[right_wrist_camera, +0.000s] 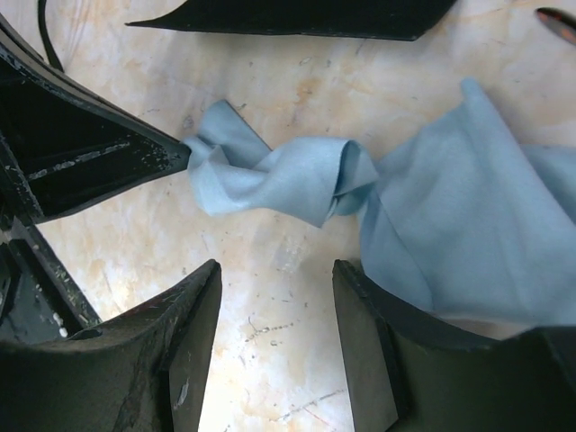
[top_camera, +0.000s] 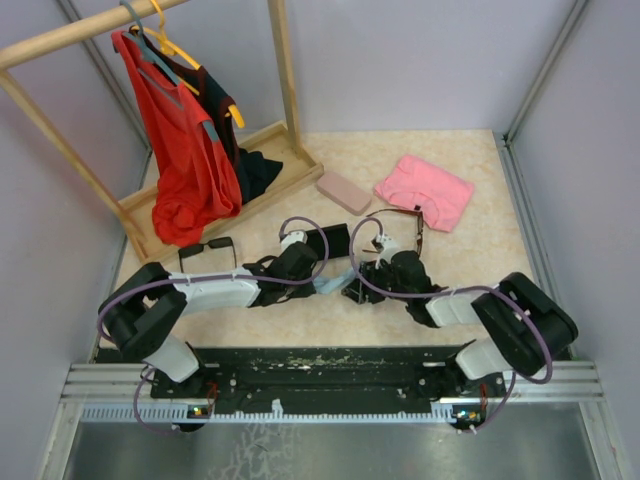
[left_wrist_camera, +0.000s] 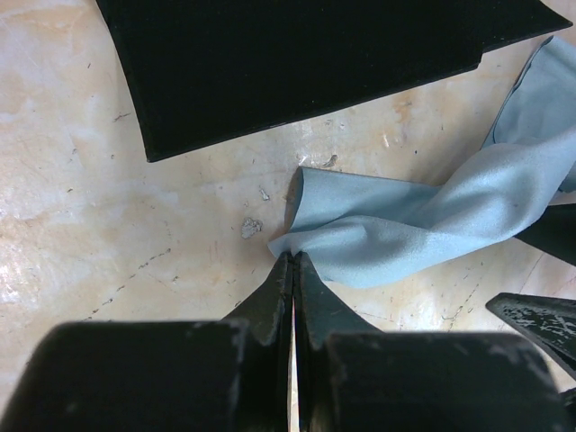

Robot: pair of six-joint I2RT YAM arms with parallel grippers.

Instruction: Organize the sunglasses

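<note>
A light blue cloth (left_wrist_camera: 378, 247) lies rumpled on the table; in the top view both grippers partly cover it (top_camera: 337, 282). My left gripper is shut on its left corner. My right gripper stands part open over bare table just in front of the cloth (right_wrist_camera: 468, 207), with nothing between its fingertips. An open black case (top_camera: 328, 243) lies behind the left gripper. Black sunglasses (top_camera: 207, 247) rest at the left, beside the rack. Brown-framed sunglasses (top_camera: 419, 230) lie to the right, partly hidden by the right arm.
A pink-beige case (top_camera: 343, 192) and a folded pink garment (top_camera: 425, 190) lie at the back. At the left stands a wooden rack (top_camera: 286, 80) with red and black clothes (top_camera: 185, 150).
</note>
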